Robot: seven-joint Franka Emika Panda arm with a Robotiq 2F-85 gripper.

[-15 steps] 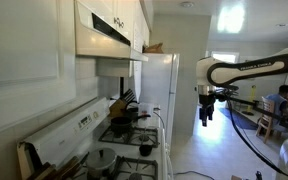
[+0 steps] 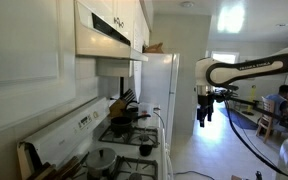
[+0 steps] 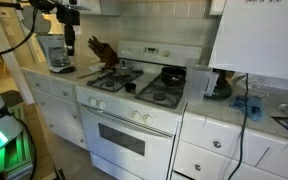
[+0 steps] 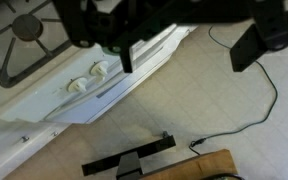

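My gripper [image 2: 205, 118] hangs from the arm on the right of exterior view 1, clear of the stove. In the wrist view, its two dark fingers [image 4: 248, 50] are wide apart, with pale floor and the stove front between and below them. The gripper stands open and empty. On the white stove [image 3: 134, 130] sit a dark pot [image 3: 173, 75] at the back right and a small dark pot [image 3: 130, 87] near the front. A lidded pot [image 2: 101, 162] shows at the near end in exterior view 1.
Stove knobs [image 4: 78, 84] jut from the front panel in the wrist view. A cable [image 4: 264, 95] crosses the floor. Knives stand in a block [image 3: 103, 53] on the counter beside a coffee maker [image 3: 58, 55]. The floor before the stove looks mostly free.
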